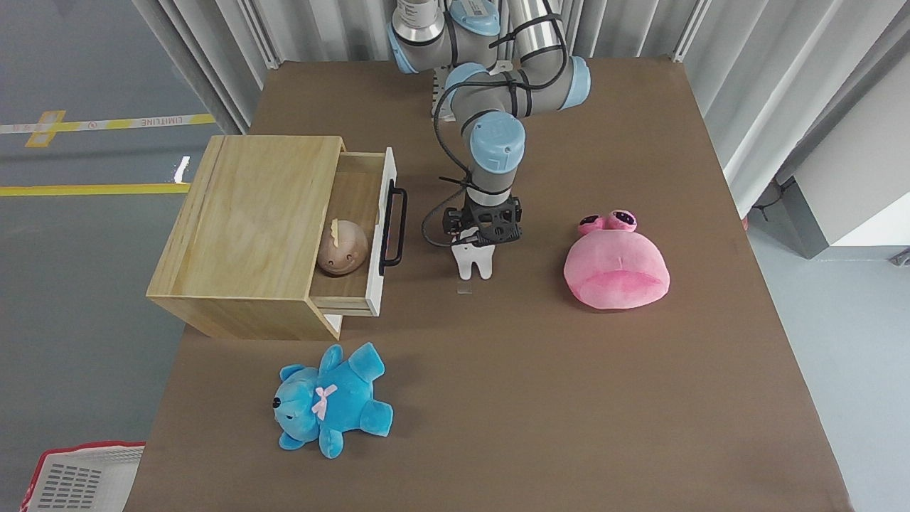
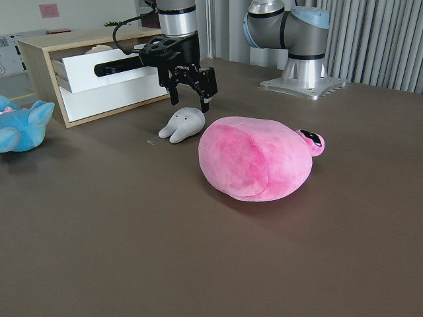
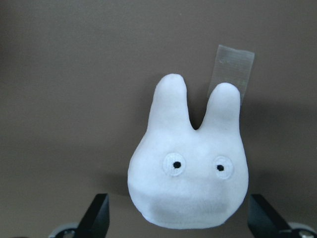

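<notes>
The gripper (image 2: 190, 100) hangs open just above a white rabbit-like plush (image 3: 188, 183), which has two ears and stitched eyes and lies on the brown table; in the wrist view the two black fingertips flank its lower end, with nothing between them. In the front view the gripper partly covers the plush (image 1: 473, 260). To its left a wooden cabinet (image 1: 239, 222) has its top drawer (image 1: 373, 290) pulled out, holding a brown round plush (image 1: 341, 256).
A pink plush (image 1: 616, 269) sits right of the gripper. A blue bear (image 1: 341, 401) lies in front of the cabinet. A white basket (image 1: 81, 478) stands off the table at lower left. The table's front right is clear.
</notes>
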